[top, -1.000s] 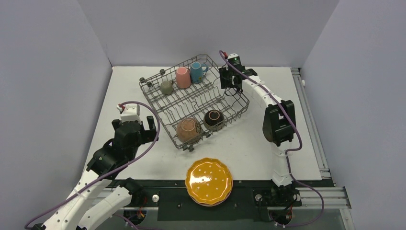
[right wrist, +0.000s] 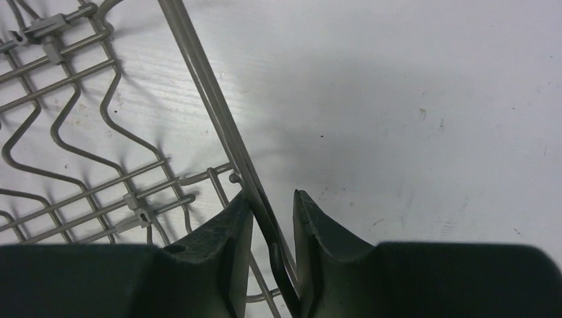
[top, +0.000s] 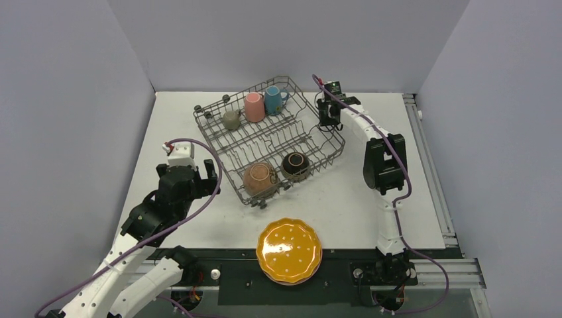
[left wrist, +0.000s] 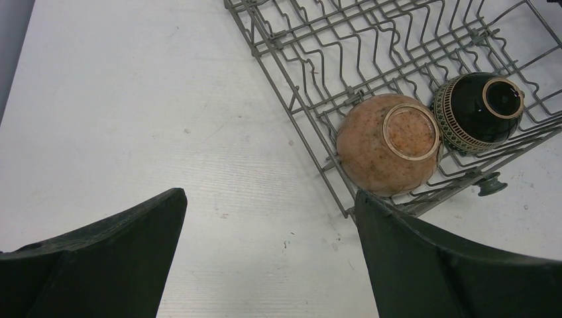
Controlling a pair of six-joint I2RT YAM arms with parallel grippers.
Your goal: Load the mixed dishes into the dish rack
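The grey wire dish rack [top: 228, 173] stands turned at an angle on the white table. Along its back sit a grey-green cup [top: 230, 120], a pink mug [top: 254, 107] and a blue mug [top: 273, 101]. A brown bowl [left wrist: 397, 146] and a black patterned bowl [left wrist: 480, 109] lean at its front, bases outward. Stacked at the table's front edge is a yellow dotted plate [top: 289, 250]. My left gripper hangs open and empty, left of the rack. At the rack's right side, my right gripper has parted fingers, with the rim wire [right wrist: 225, 122] between them.
Bare table [top: 358, 212] lies right of the rack. The rack's middle wires [top: 272, 142] hold no dishes. Grey walls close in the back and both sides, the back wall near my right gripper. A purple cable [top: 397, 159] runs along each arm.
My right gripper has moved right and slightly toward the front along the rack's right side. The rack and its dishes have shifted very slightly. The left arm has barely moved.
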